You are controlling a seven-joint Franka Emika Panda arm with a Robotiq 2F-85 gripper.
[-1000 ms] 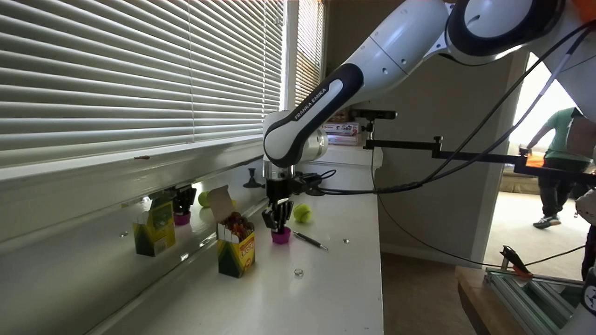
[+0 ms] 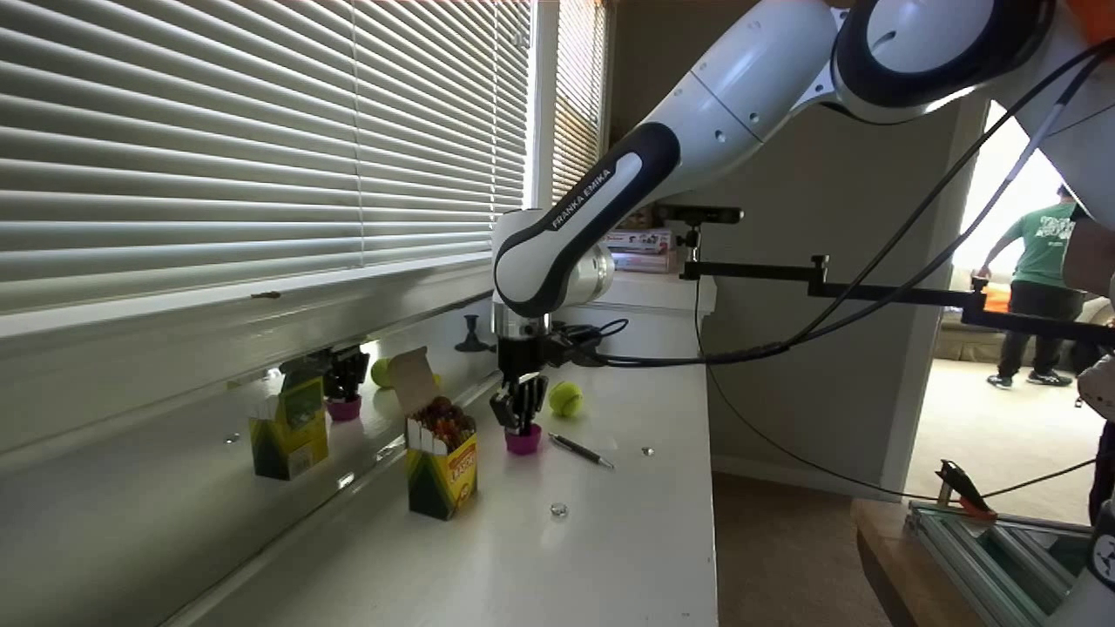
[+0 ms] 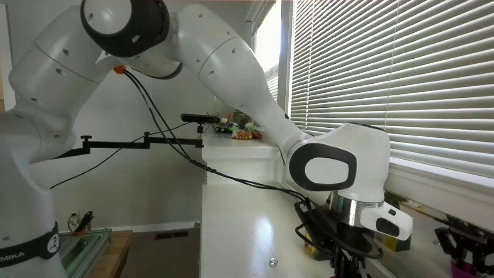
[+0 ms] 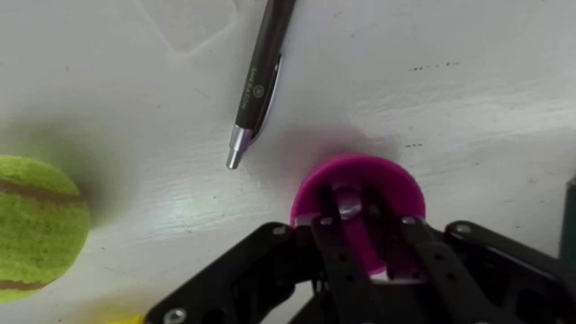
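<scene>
In the wrist view a small magenta cup [image 4: 408,186] stands on the white surface, and my gripper reaches down into it from above. A clear glass gem [image 4: 349,207] shows inside the cup between the two dark fingertips, which are shut on it. The cup's floor and the very ends of the fingers are partly hidden. Exterior view 1 shows the cup [image 2: 523,440] directly below the gripper [image 2: 524,427], beside the pen [image 2: 581,450]. In exterior view 2 the fingers run off the bottom edge.
A yellow-green crayon box [image 2: 443,470], lid up, stands left of the cup. Behind lies a tennis ball [image 2: 565,399]. Two clear gems, a nearer one [image 2: 558,510] and a farther one [image 2: 648,451], rest on the open counter [image 2: 627,564]. The glossy back panel mirrors the scene.
The cup and gripper have shifted very slightly left; the arm is otherwise nearly still. In the doorway the person has changed position.
</scene>
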